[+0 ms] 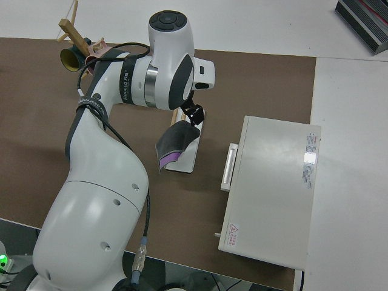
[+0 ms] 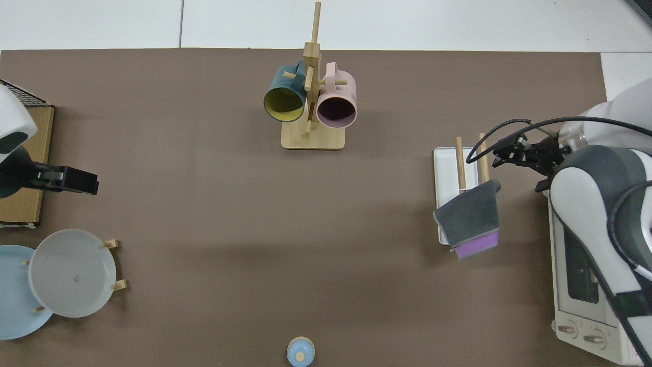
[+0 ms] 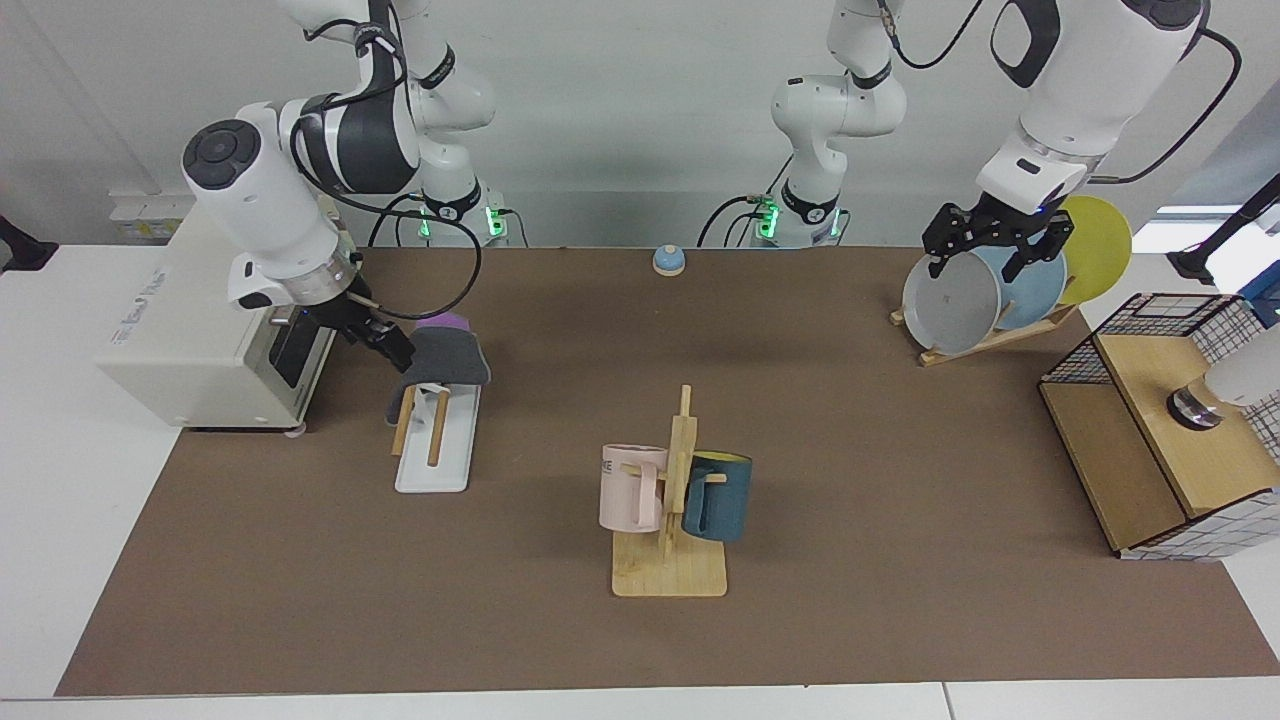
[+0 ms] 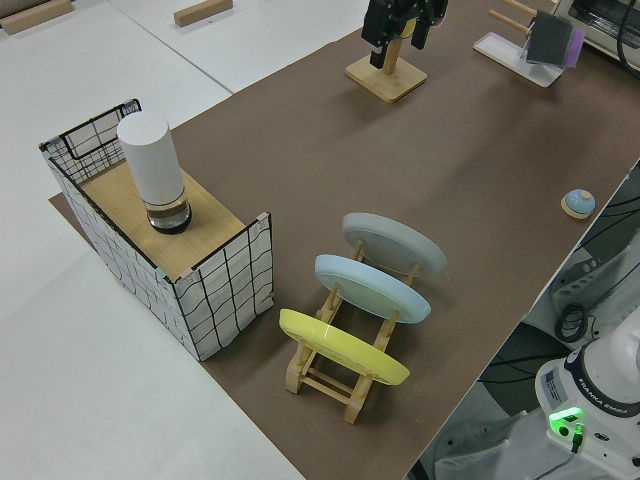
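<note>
A grey cloth (image 2: 465, 214) with a purple layer (image 2: 477, 244) beneath it lies draped over a white stand (image 2: 444, 174) with two wooden pegs. My right gripper (image 3: 390, 348) reaches down at the cloth in the left view; its fingers are mostly hidden, and I cannot tell whether they are shut on it. My left gripper (image 2: 85, 181) hangs at the far left of the top view, above the plate rack side, away from the cloth; whether it is open or shut is unclear.
A mug tree (image 2: 311, 137) holds a teal and a pink mug. Plates (image 2: 71, 272) stand in a rack beside a wire shelf (image 2: 27, 211). A white oven (image 1: 270, 194) stands right of the cloth. A small blue round object (image 2: 300, 351) sits at the front edge. The middle is clear.
</note>
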